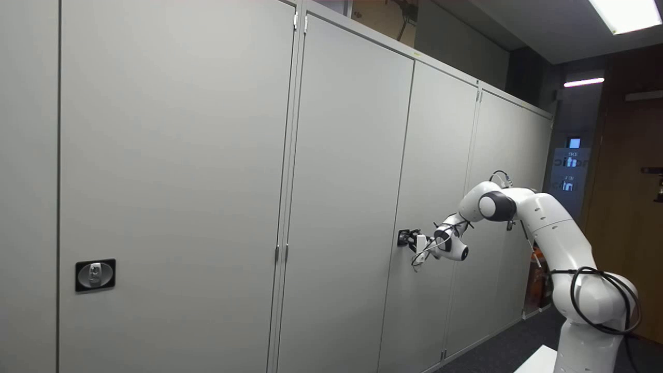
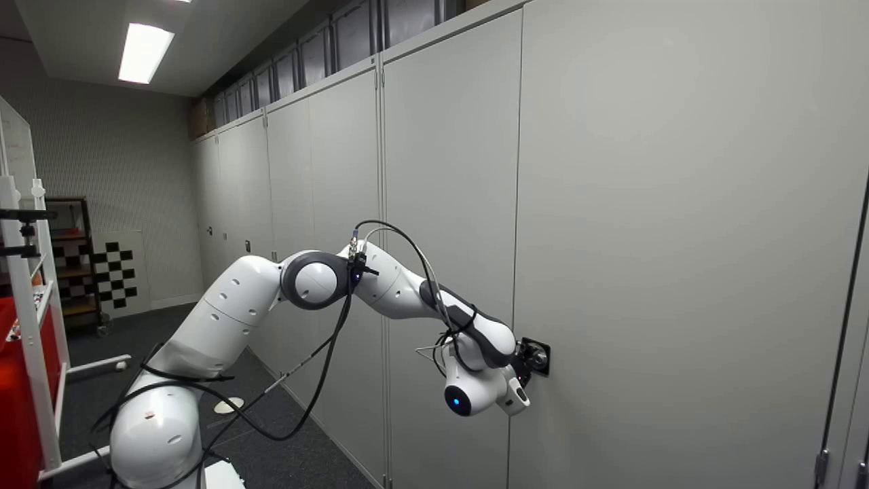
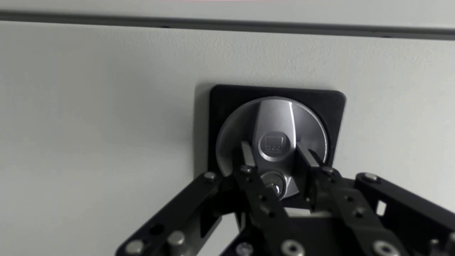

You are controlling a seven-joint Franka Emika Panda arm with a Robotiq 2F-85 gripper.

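Note:
A grey turn handle [image 3: 276, 117] sits in a round recess on a square black plate [image 3: 221, 96], mounted on the cabinet door [image 3: 106, 106]. My gripper is shut on the handle, one finger on each flat side, just above its keyhole. In the wrist view the handle leans only slightly. Exterior view 1 has the gripper [image 1: 410, 239] up against the plate beside the door seam. From the other side, the black plate [image 2: 538, 356] shows right of the wrist, and the fingers are largely hidden behind the hand. The door lies flush with its neighbour.
A second handle [image 1: 95, 274] is on another door far to the left. Tall grey cabinet doors [image 1: 348, 155] form a continuous wall. Cables [image 2: 326, 350] hang loosely along the arm. A white-framed stand [image 2: 28, 326] is on the floor at the far left in exterior view 2.

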